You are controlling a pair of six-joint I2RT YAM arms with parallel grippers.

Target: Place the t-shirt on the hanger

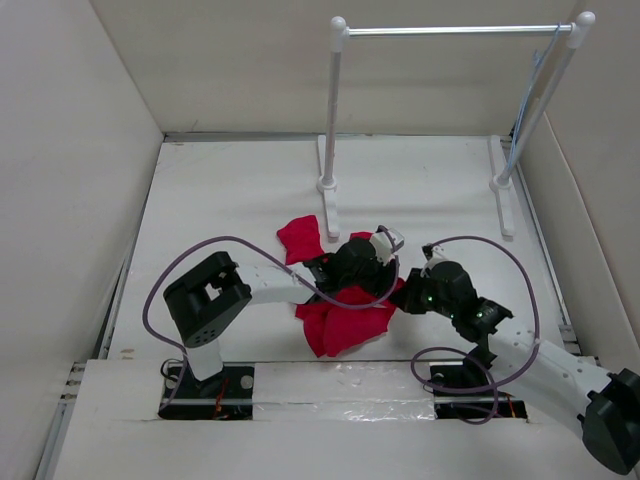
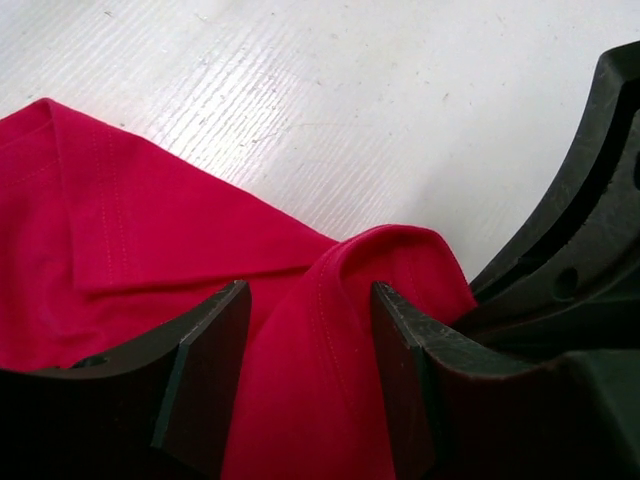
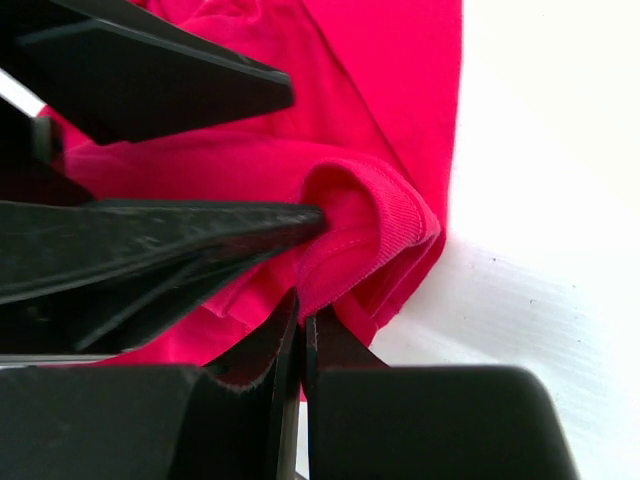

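A red T-shirt lies crumpled on the white floor, partly under both arms. My left gripper is over its right part, open; in the left wrist view a fold of red cloth rises between its fingers. My right gripper sits at the shirt's right edge, shut on a raised red fold, with the left gripper's dark fingers crossing close beside that fold in the right wrist view. I see no hanger clearly; a light blue item hangs from the rack's right end.
A white rack with a metal bar stands at the back on two feet. Walls enclose the sides and back. Floor is clear to the back left and between the rack's feet.
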